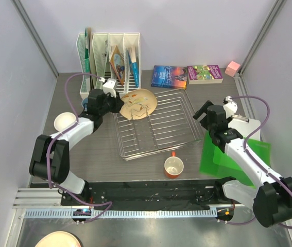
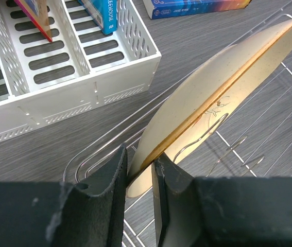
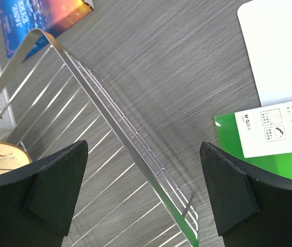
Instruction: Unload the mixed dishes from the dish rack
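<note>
A cream plate with a painted pattern (image 1: 139, 104) stands tilted in the back left of the wire dish rack (image 1: 158, 148). My left gripper is shut on its edge, one finger on each face, and the plate still leans among the wire prongs. To the right of the rack, my right gripper (image 1: 201, 114) is open, with the rack rim and table visible beyond its fingers in the right wrist view. An orange mug with a pale inside (image 1: 174, 166) stands in front of the rack. A white bowl (image 1: 65, 121) is on the table at far left.
A white file organizer (image 1: 109, 62) stands close behind the rack's left corner. Two books (image 1: 169, 77) lie at the back. Green clip files (image 1: 233, 159) cover the right side. A round pale plate (image 1: 59, 240) shows at the bottom edge.
</note>
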